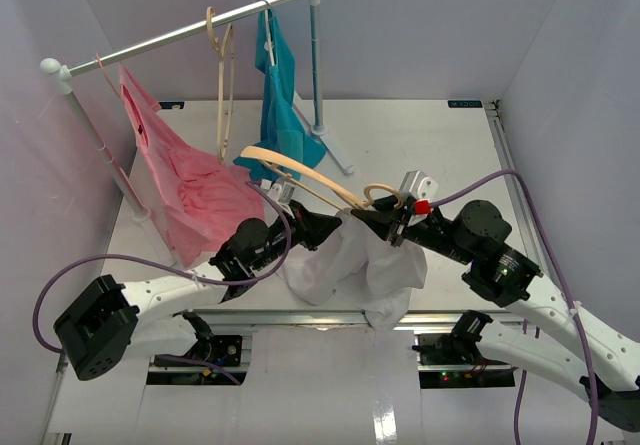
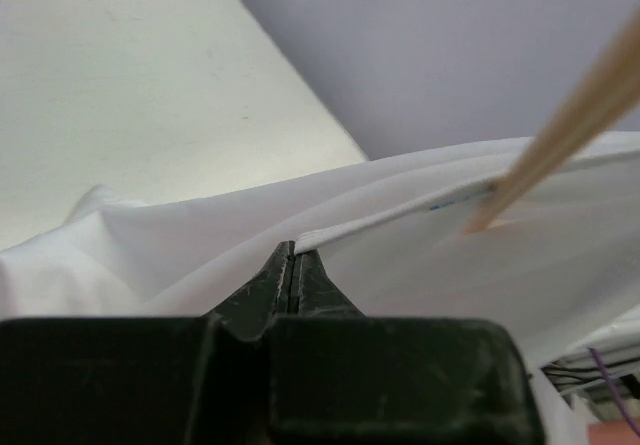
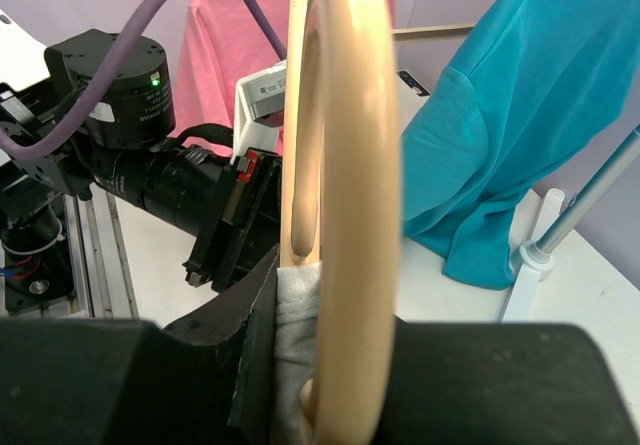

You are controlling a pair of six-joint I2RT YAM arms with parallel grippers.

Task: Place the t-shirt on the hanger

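A white t-shirt (image 1: 370, 265) hangs bunched below a wooden hanger (image 1: 300, 165). My right gripper (image 1: 370, 210) is shut on the hanger near its hook, with some white cloth at its fingers in the right wrist view. My left gripper (image 1: 335, 220) reaches the shirt's upper edge below the hanger; in the left wrist view its closed fingertips (image 2: 285, 275) pinch the edge of the white cloth (image 2: 200, 255), beside the hanger's bar (image 2: 560, 115) entering the cloth.
A rail (image 1: 180, 32) at the back left holds a pink shirt (image 1: 190, 195), an empty wooden hanger (image 1: 222, 95) and a teal shirt (image 1: 280, 105). The board's right side (image 1: 450, 155) is clear.
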